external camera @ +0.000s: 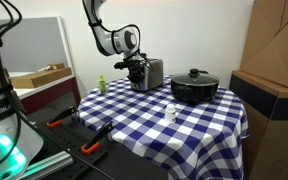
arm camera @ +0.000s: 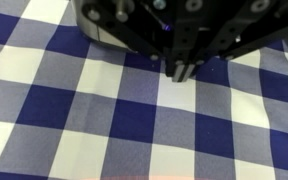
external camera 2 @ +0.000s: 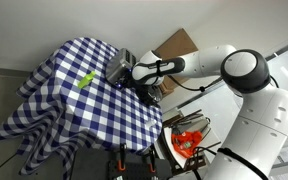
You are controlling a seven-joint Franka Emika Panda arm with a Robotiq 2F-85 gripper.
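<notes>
The silver toaster [external camera: 155, 70] stands near the back of the checked table, partly hidden behind my arm. My gripper [external camera: 138, 82] is down low at its front left side. Seen from the wrist, the gripper is shut over the checked cloth, its fingertips [arm camera: 190, 71] together and nothing visible between them. A rounded metal edge of the toaster [arm camera: 101, 38] shows at the upper left of that view, close beside the gripper. Whether the two touch, I cannot tell.
A black lidded pot [external camera: 195, 87] sits right of the toaster. A small white bottle stands nearer the front, and a green bottle [external camera: 101, 83] is at the left. The checked tablecloth [external camera: 144, 122] is clear across the front middle.
</notes>
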